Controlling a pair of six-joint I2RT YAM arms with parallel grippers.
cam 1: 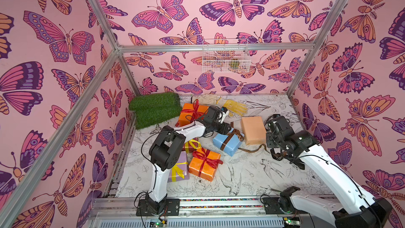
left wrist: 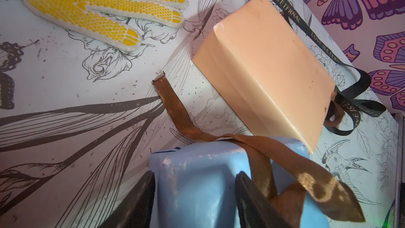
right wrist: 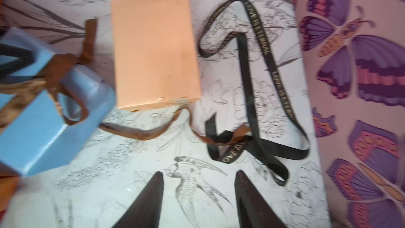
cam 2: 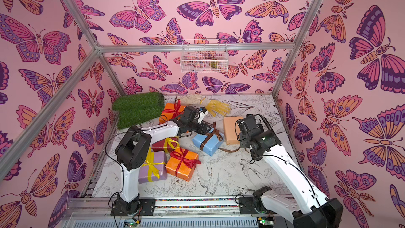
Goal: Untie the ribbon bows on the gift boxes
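My left gripper is low over the blue box (left wrist: 194,164), part open, its fingers either side of the box's top end. A brown ribbon (left wrist: 295,173) lies loosely looped across that box, with one tail (right wrist: 139,133) trailing onto the table. My right gripper hangs open and empty above the table right of the blue box. The peach box (right wrist: 156,50) has no ribbon on it. Two orange boxes with red bows (cam 1: 206,158) (cam 1: 194,110), a lilac box (cam 1: 177,171) and a dark red box (cam 2: 160,144) with yellow ribbons sit at centre-left.
A black ribbon (right wrist: 265,50) lies loose at the right. Yellow gloves (cam 1: 234,106) are at the back, green turf pieces (cam 1: 154,109) at the back left, and a wire basket (cam 1: 225,63) hangs on the back frame. Bare table lies at the front right.
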